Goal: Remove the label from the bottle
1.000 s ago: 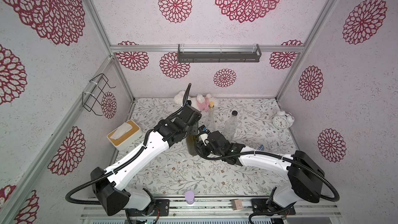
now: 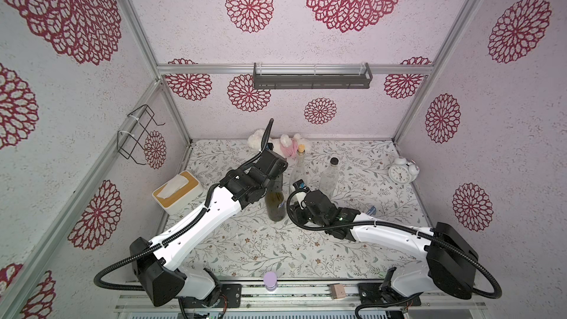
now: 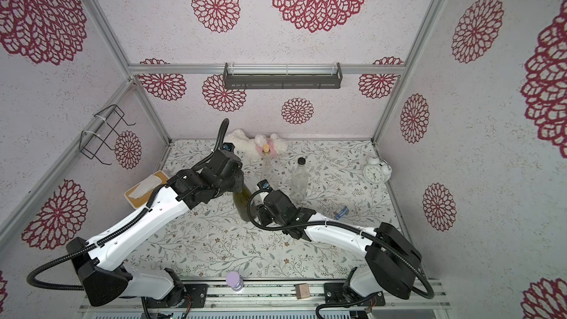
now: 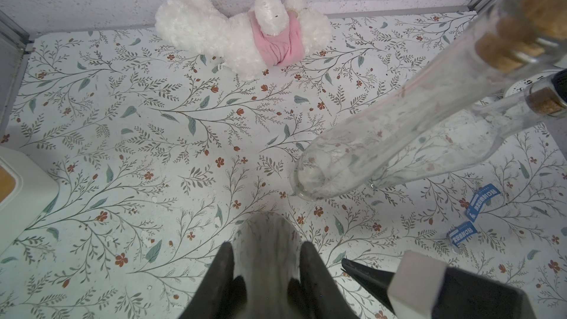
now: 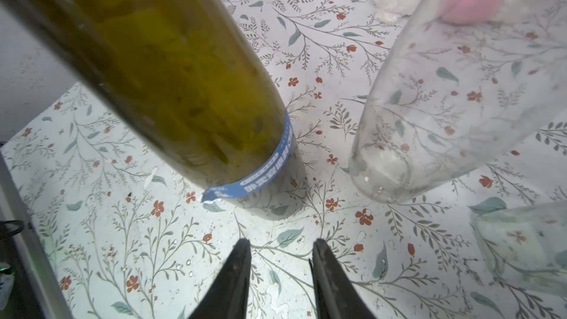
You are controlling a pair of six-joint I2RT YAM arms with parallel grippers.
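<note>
An olive-green bottle (image 5: 195, 76) stands tilted, its base down at the table. My left gripper is shut on its upper part. Round the bottle near its base runs a blue label (image 5: 268, 168) with white lettering; its left end (image 5: 219, 193) sticks out from the glass. In the right wrist view my right gripper has its fingertips parted, with nothing showing between them. They sit in front of the bottle's base and apart from the label. In the top left view the right arm's wrist stands just right of the bottle (image 2: 274, 205).
Two clear bottles (image 2: 298, 168) (image 2: 329, 177) stand behind and to the right. Blue label pieces (image 4: 483, 200) lie on the table. A white plush toy (image 4: 236, 35) is at the back, a tissue box (image 2: 177, 192) at left, an alarm clock (image 2: 403, 171) at right. The front middle is clear.
My right arm has moved to the right and slightly toward the front, away from the bottle, uncovering more of it. The left arm and the bottle look nearly unmoved.
</note>
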